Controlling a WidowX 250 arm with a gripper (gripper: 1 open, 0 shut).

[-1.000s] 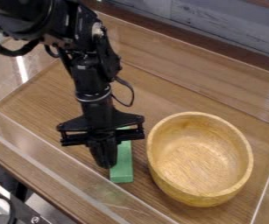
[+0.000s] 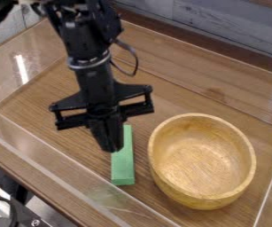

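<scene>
A black gripper hangs from the arm at the centre left, shut, with nothing visible between its fingers. Its tip is above the wooden surface, just left of the upper part of a green rectangular block. The block lies flat on the wood, partly hidden at its upper end by the gripper.
A tan oval bowl stands right of the block, close beside it. The wooden surface is clear behind them. A grey wall runs along the back right. Dark cables show at the lower left.
The gripper has moved upward in the view, away from the lower part of the green block, leaving more of the block visible. The block and bowl look unmoved.
</scene>
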